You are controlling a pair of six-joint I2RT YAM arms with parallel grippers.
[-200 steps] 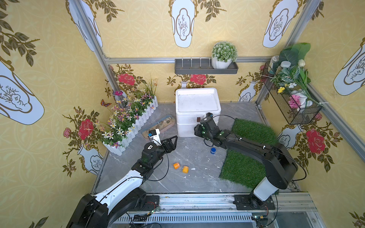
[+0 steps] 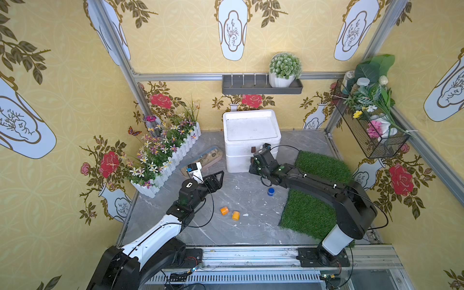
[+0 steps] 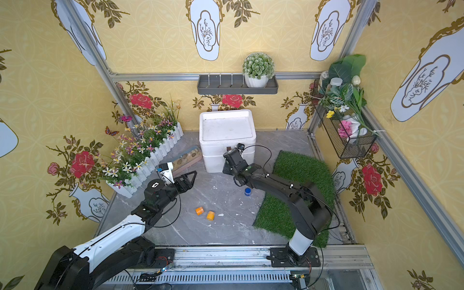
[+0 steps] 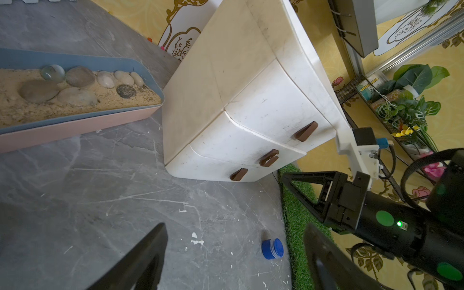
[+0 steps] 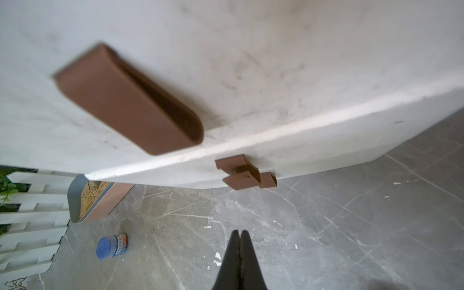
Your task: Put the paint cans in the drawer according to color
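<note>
The white cabinet (image 2: 250,128) carries three stacked drawers with brown handles; the top handle (image 5: 128,99), middle handle (image 5: 237,171) and bottom handle (image 5: 267,179) show in the right wrist view. My right gripper is shut, with nothing showing between its fingers. It stands in front of the cabinet, its tips apart from the handles. My left gripper is open and empty above the floor, left of the cabinet's front. A blue paint can (image 4: 272,249) lies by the grass edge. Two orange paint cans, the left orange can (image 2: 224,210) and right orange can (image 2: 235,215), lie nearer the front.
A sand tray with stones (image 4: 77,118) lies left of the cabinet, beside the white-fenced flower planter (image 2: 166,166). Green turf (image 2: 309,212) covers the right floor under my right arm. Grey floor between the cans and cabinet is clear.
The cabinet has shifted slightly backward over the last second. My right gripper moved a little to the right along the cabinet front. Its fingers snapped shut in front of the middle handle without getting hold of it. My left arm moved only slightly.
</note>
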